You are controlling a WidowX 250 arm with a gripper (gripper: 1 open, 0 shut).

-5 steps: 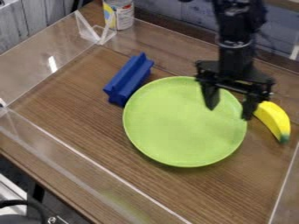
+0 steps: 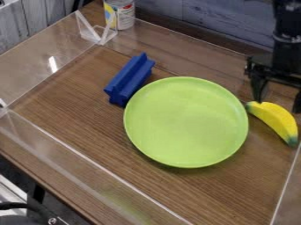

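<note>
My black gripper (image 2: 275,86) hangs at the right edge, open, above and just behind a yellow banana (image 2: 275,119) with a green tip, which lies on the wooden table right of a large green plate (image 2: 185,122). The plate is empty. A blue block (image 2: 128,80) lies at the plate's upper left. The gripper's right side is partly cut off by the frame.
A can (image 2: 119,15) stands at the back left near a clear plastic piece (image 2: 94,31). The left and front of the table (image 2: 83,123) are mostly clear; a black cable shows at the lower left.
My gripper has moved right, from over the plate to beyond the banana's far end at the right edge. The plate and block have stayed put, but the banana has shifted slightly right.
</note>
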